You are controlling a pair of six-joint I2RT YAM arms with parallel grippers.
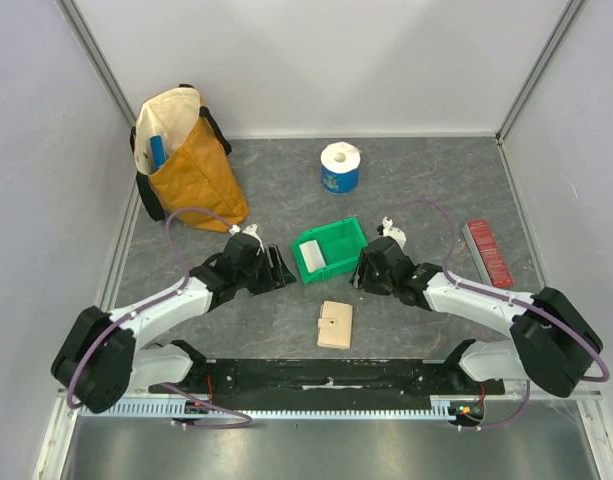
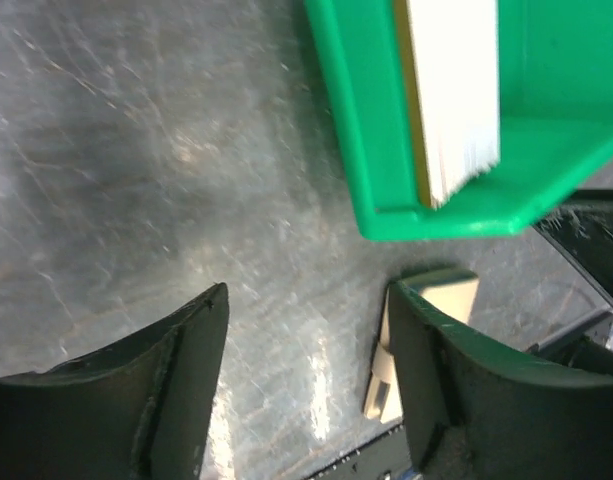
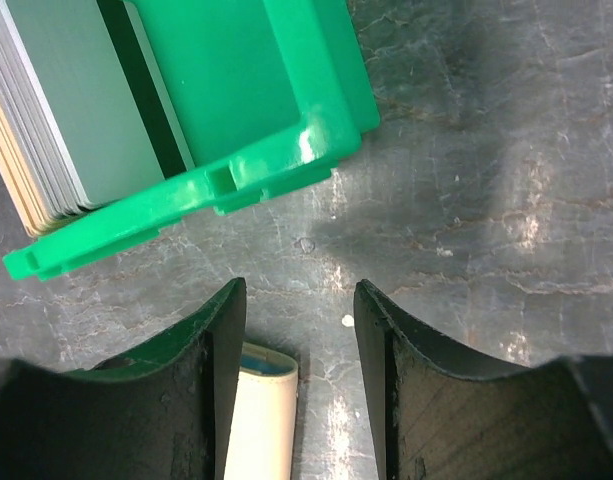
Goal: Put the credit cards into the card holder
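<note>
A green box (image 1: 341, 240) sits in mid-table, white cards (image 1: 312, 255) inside it, stacked on edge (image 3: 86, 110). A tan card holder (image 1: 335, 325) with a flap lies nearer the front edge. My left gripper hangs open at the box's left side, nothing between its fingers, the box and holder showing beyond it. My right gripper is open over bare table just off the box's near right corner, the holder's end below it.
A yellow tote bag (image 1: 191, 175) stands at the back left, a blue-wrapped roll (image 1: 341, 175) at the back. A long red box (image 1: 487, 255) lies at the right. Free table surrounds the green box.
</note>
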